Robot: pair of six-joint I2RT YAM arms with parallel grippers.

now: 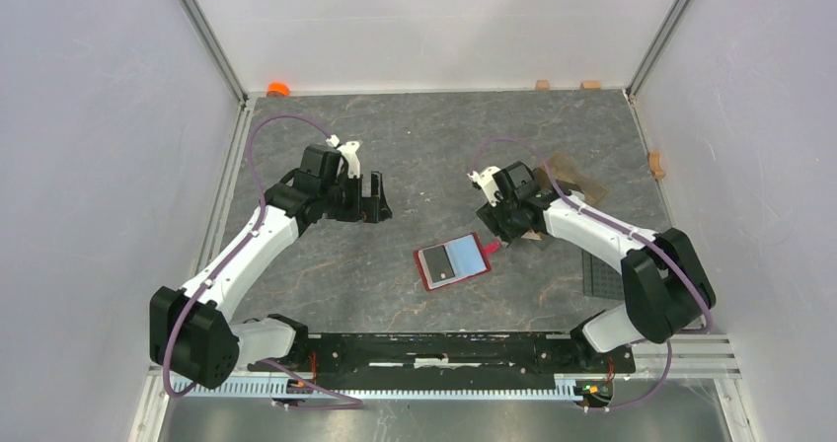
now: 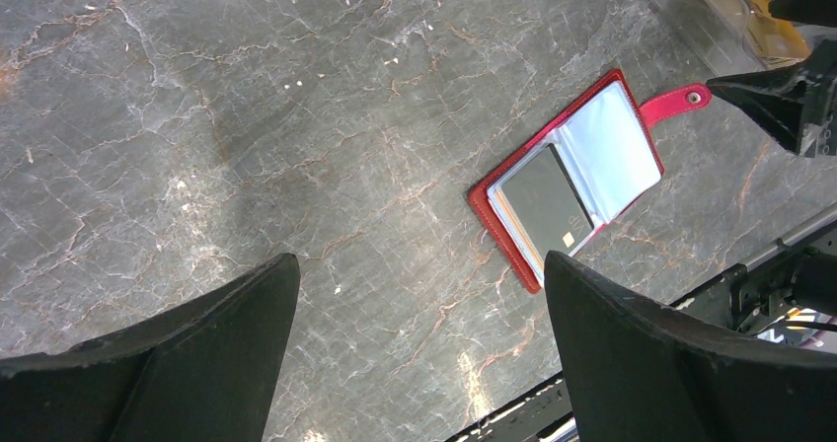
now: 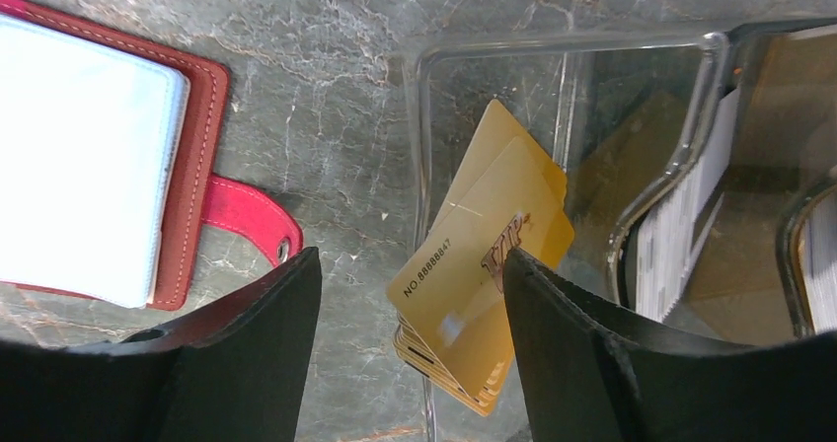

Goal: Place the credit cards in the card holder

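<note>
The red card holder (image 1: 427,282) lies spread open on the table with a dark grey card (image 2: 542,201) in its left pocket. Its clear right side (image 2: 613,148) shows pale, and the red snap strap (image 3: 251,215) points toward the clear bin. Gold cards (image 3: 474,264) lean in a loose stack inside that bin. Above them my right gripper stands part open, one finger (image 3: 266,333) left of the stack and the other over its right edge; no grip on a card shows. Well left of the holder, my left gripper (image 1: 376,197) is open and empty.
The clear bin (image 3: 421,146) has tall rims, with further compartments of cards (image 3: 681,215) on its right. A dark grid mat (image 1: 601,276) lies at the right. Free table (image 1: 415,156) stretches across the middle and back.
</note>
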